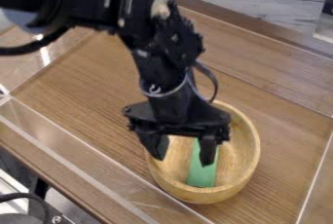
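Observation:
A round wooden bowl (235,183) sits near the front of the wooden table, with a long green object (203,171) lying inside it in the middle. My black gripper (182,148) is open over the back of the bowl, low over it, one finger at the left and one at the right by the green object's upper part. The gripper covers the back of the bowl.
The wooden table (78,101) is clear to the left and right of the bowl. A pale wood-grain wall (267,4) stands behind it. A black cable (33,204) shows at the lower left.

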